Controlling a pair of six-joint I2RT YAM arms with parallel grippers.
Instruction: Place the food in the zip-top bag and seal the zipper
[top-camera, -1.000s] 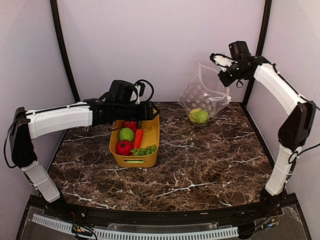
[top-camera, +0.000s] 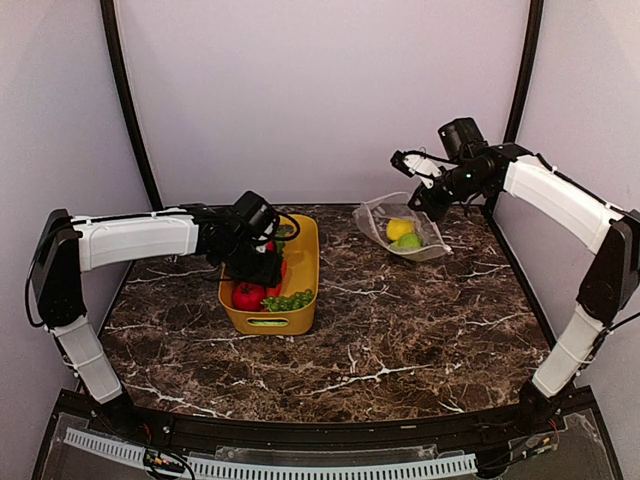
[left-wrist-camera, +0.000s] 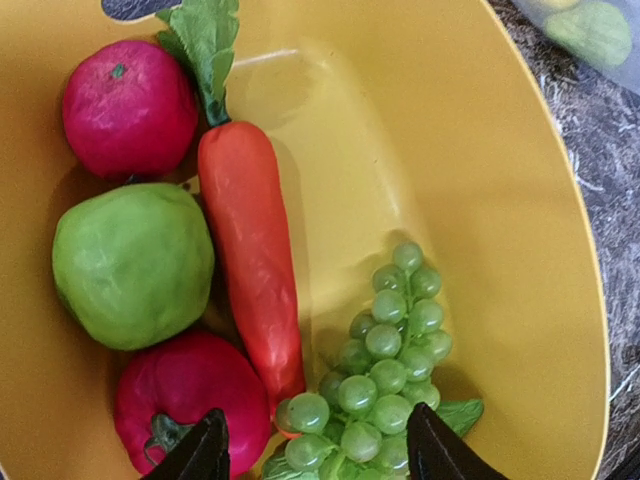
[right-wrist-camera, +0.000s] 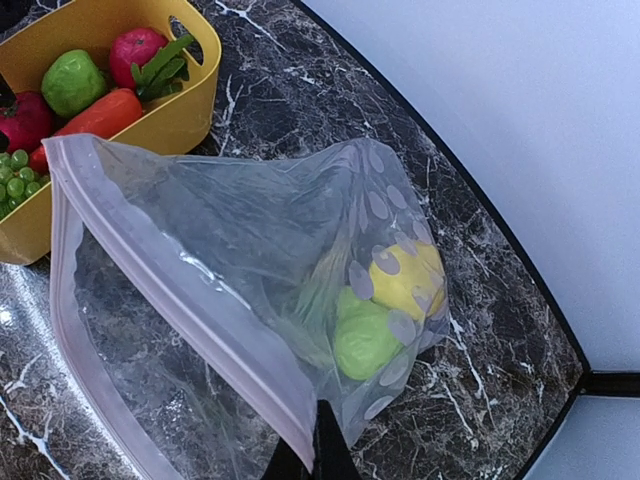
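A clear zip top bag (right-wrist-camera: 220, 230) hangs open-mouthed from my right gripper, which is shut on its rim. Inside lie a yellow food piece (right-wrist-camera: 408, 278) and a green one (right-wrist-camera: 362, 335). Over the yellow bin (top-camera: 305, 250) my left gripper is part open, fingers above the bin's near end with nothing held. In the left wrist view the bin holds green grapes (left-wrist-camera: 385, 375) under the gap between the fingers, a red carrot (left-wrist-camera: 250, 250), a tomato (left-wrist-camera: 200, 400), a green round fruit (left-wrist-camera: 135, 262) and a pinkish-red fruit (left-wrist-camera: 130, 110).
Dark marbled tabletop (top-camera: 400, 340) is bare in front and between bin and bag. White walls (top-camera: 320, 100) close in the back and sides. The bin's raised walls surround the food below the left gripper's fingers.
My left gripper has moved down and nearer the front, over the bin. The right gripper lowered the bag leftward; the bag now lies lower and tilted.
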